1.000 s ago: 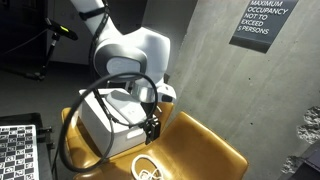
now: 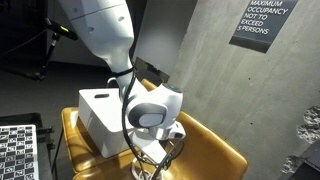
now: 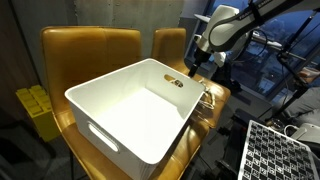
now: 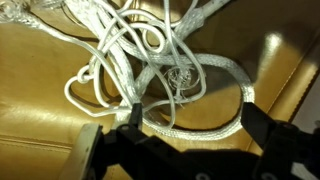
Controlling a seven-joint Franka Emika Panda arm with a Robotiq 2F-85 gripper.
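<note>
A loose bundle of white cord (image 4: pixel 165 60) lies in loops on the brown leather seat (image 4: pixel 40 70). Above it, my gripper is open, its two black fingertips set wide apart at the bottom of the wrist view. One curved loop of the cord runs across the gap between them; no grip on it shows. From the side, the gripper (image 2: pixel 155 156) is low over the seat and partly hides the cord (image 2: pixel 147 173). In the second exterior view the cord (image 3: pixel 208 101) shows just beyond the box's far end.
A large white open box (image 3: pixel 100 97) stands on the seats beside the arm, and looks empty inside. Seat backs (image 3: pixel 95 45) rise behind it. A black-and-white patterned board (image 2: pixel 18 155) is at the left. To the right, the seat (image 2: pixel 215 155) is clear.
The arm has come down and a little to the right, toward the cord. The cord, uncovered in exterior view 1 a second ago, is now partly hidden by the hand and cable.
</note>
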